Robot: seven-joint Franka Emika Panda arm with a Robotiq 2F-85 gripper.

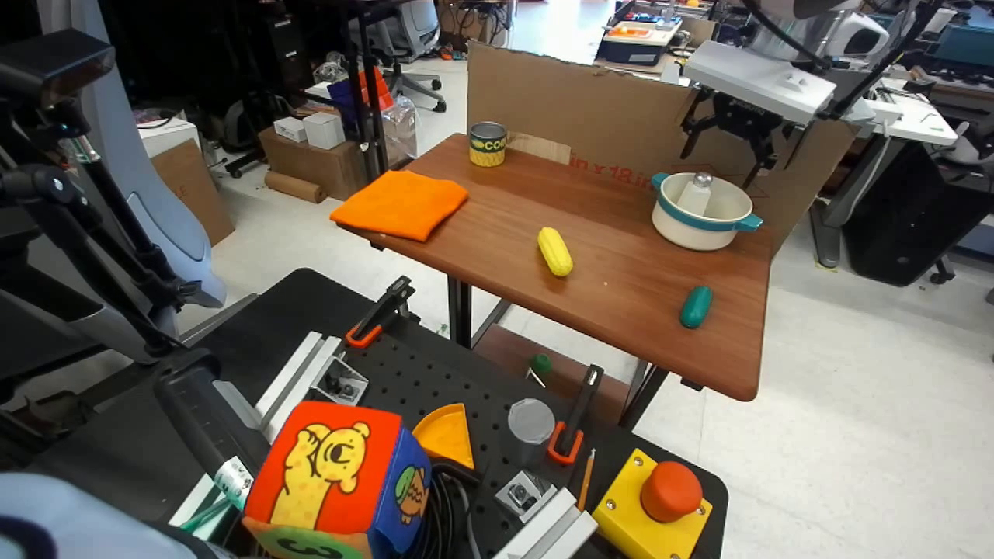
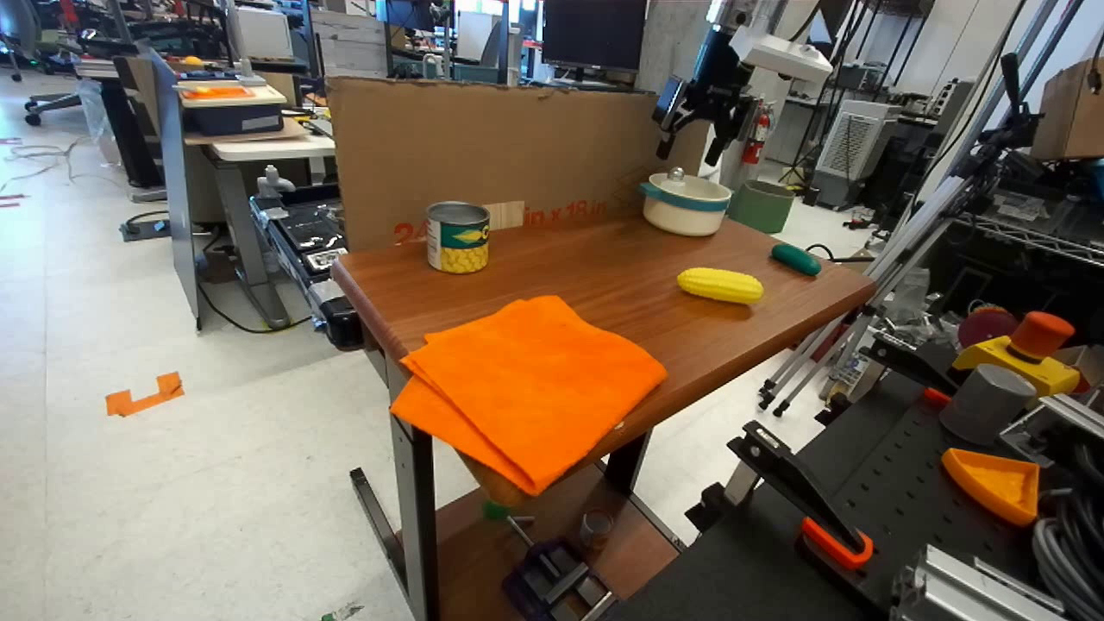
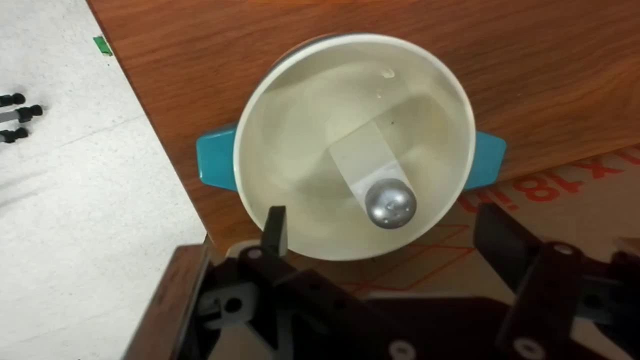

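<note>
My gripper hangs open above the back right of the table, its fingers wide apart with nothing between them. Below it stands a cream pot with a teal band and teal handles. Inside the pot leans a white shaker with a round silver top. A yellow corn cob lies on the middle of the table, and a dark green rounded object is near the right end. The folded orange cloth covers the left corner. Behind it is a corn can, standing upright.
A cardboard sheet stands upright along the table's back edge, close behind the pot. The wooden table top is bare between the objects. A black workbench with clamps stands in front, across a gap.
</note>
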